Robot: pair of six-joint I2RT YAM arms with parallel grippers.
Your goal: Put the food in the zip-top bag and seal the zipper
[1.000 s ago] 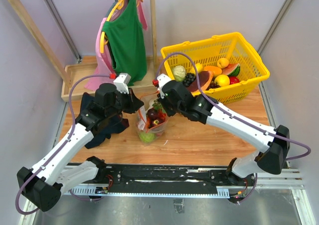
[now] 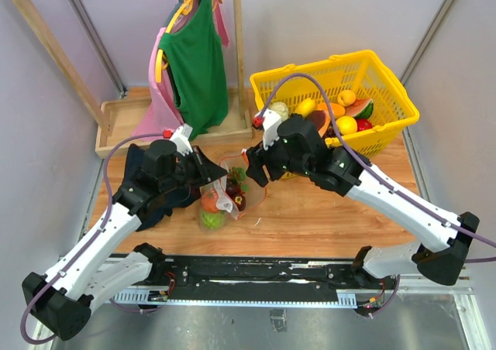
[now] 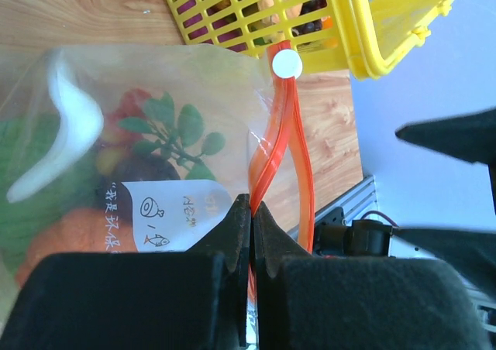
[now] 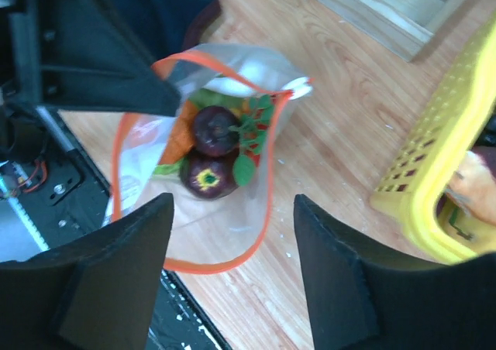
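Observation:
The zip top bag (image 2: 244, 203) stands on the table (image 2: 325, 218) with green, orange and dark purple food inside. Its red zipper (image 3: 275, 133) runs vertically in the left wrist view, where my left gripper is shut on that edge. The bag's mouth is open in the right wrist view, showing dark round fruit (image 4: 205, 176) and green leaves (image 4: 256, 125). My right gripper is open just right of the bag, above its mouth, with nothing seen held between its fingers.
The yellow basket (image 2: 387, 133) full of fruit and vegetables is at back right. A wooden clothes rack (image 2: 101, 133) is at back left, and dark cloth (image 2: 155, 214) lies left of the bag. The front right of the table is clear.
My right gripper has moved right and away from the bag. The bag has shifted left from where it was about a second ago, and my left gripper has moved slightly.

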